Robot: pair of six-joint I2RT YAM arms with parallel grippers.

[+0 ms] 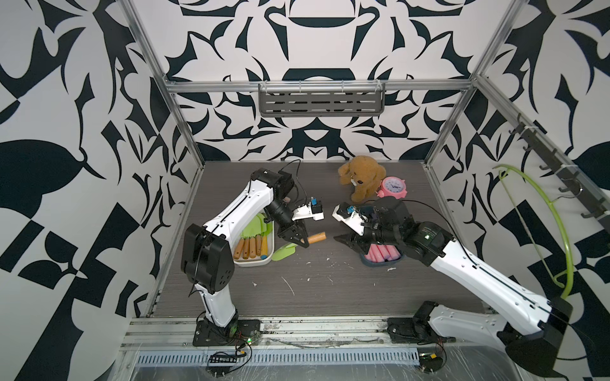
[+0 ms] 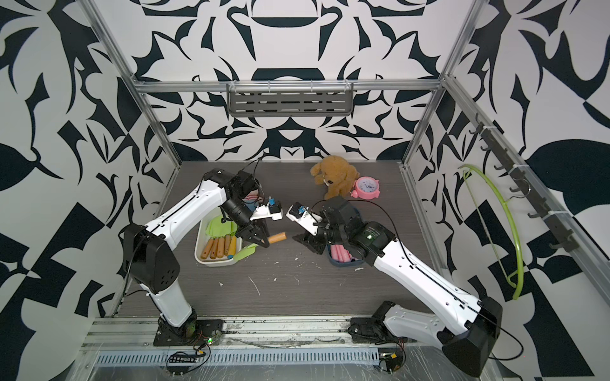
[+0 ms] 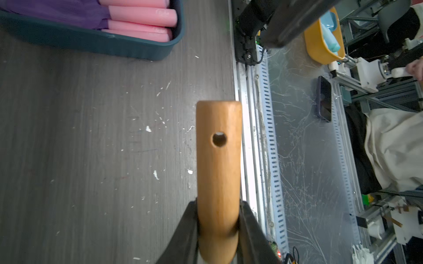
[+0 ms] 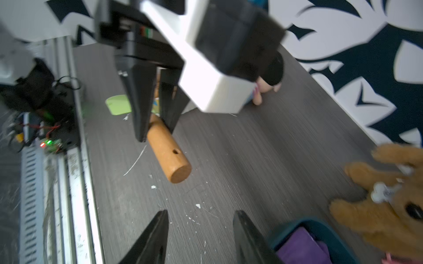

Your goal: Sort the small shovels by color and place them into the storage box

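Note:
My left gripper is shut on the wooden handle (image 3: pixel 219 176) of a green shovel, whose blade (image 1: pixel 284 252) hangs close to the white box (image 1: pixel 255 263). That box holds several green shovels with wooden handles (image 1: pixel 246 247) lined up in it. Across from it, my right gripper stands part open, its fingers apart and nothing between them, facing the free end of the held handle. Below the right arm is the dark blue box (image 3: pixel 149 52) with several pink handles (image 3: pixel 141 16) and purple blades (image 3: pixel 52 13).
A brown plush toy (image 1: pixel 364 177) and a pink clock (image 1: pixel 392 186) sit at the back right, behind the blue box. Small white scraps lie on the bare table (image 1: pixel 324 285) between the arms and toward the front edge.

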